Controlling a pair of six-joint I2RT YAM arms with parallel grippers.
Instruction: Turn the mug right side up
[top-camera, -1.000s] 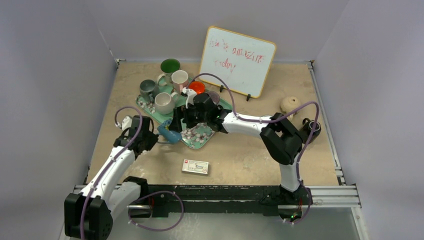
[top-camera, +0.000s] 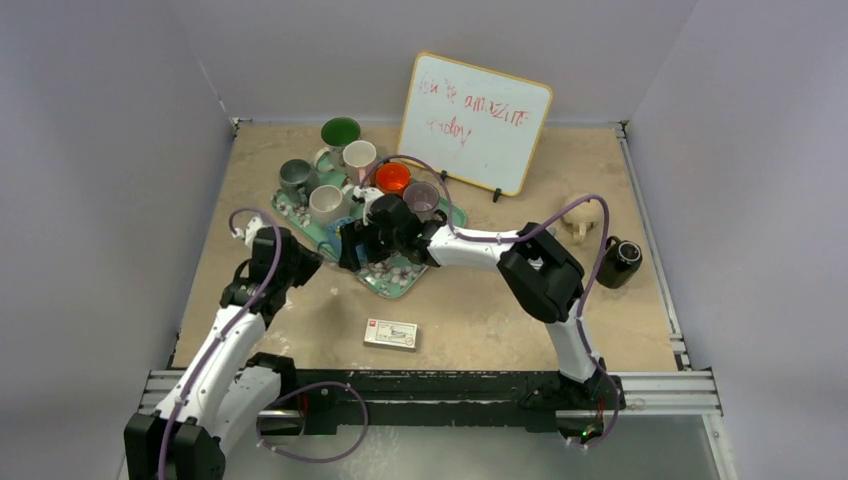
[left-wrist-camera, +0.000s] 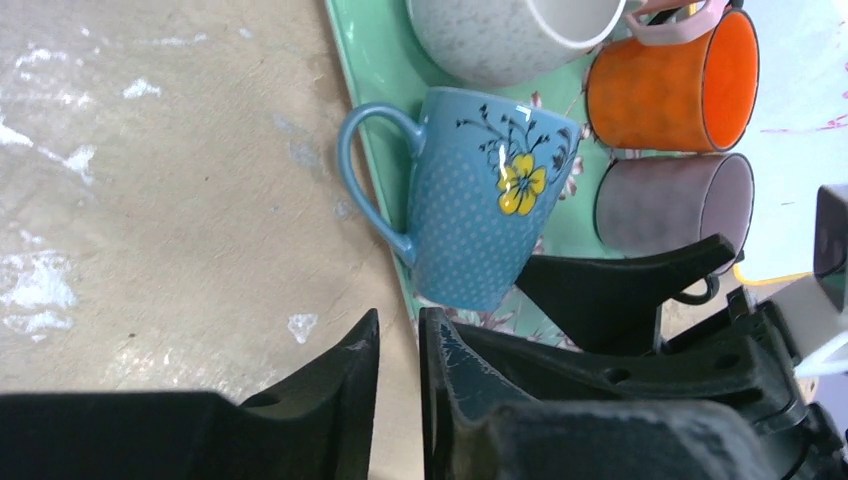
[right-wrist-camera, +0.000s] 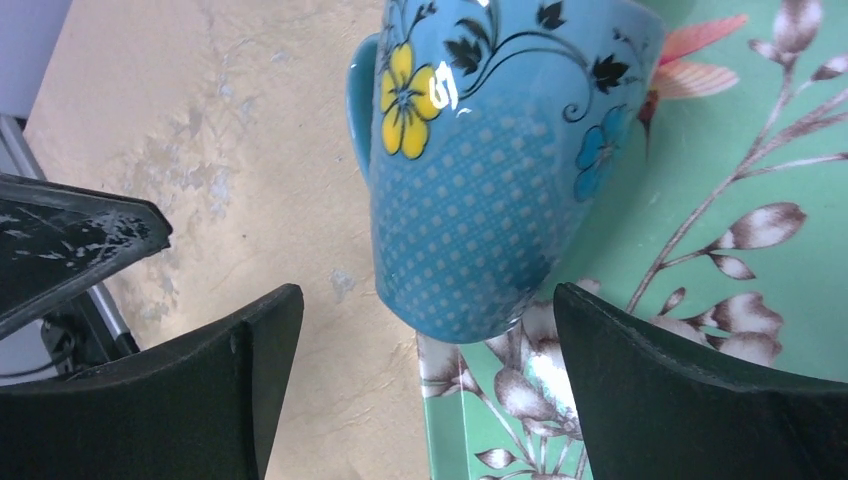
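Note:
The blue flowered mug (left-wrist-camera: 480, 210) (right-wrist-camera: 490, 180) stands or leans at the edge of the green tray (left-wrist-camera: 360, 50), handle toward the bare table. In the top view it is mostly hidden by my right gripper (top-camera: 355, 245), whose open fingers sit on either side of its lower end in the right wrist view. My left gripper (top-camera: 306, 262) is just left of the mug, apart from it; in the left wrist view its fingers are near together at the bottom, with nothing seen between them.
Several mugs fill the tray's back, including a white one (top-camera: 328, 205) and an orange one (top-camera: 392, 178). A whiteboard (top-camera: 475, 120) stands behind, a small box (top-camera: 390, 334) lies in front, and a dark mug (top-camera: 619, 262) sits at right. The table's front middle is mostly clear.
The blue mug has moved from lying out over the tray's front-left edge to under the right gripper, which has moved slightly down and left. The left gripper has drawn slightly up and away.

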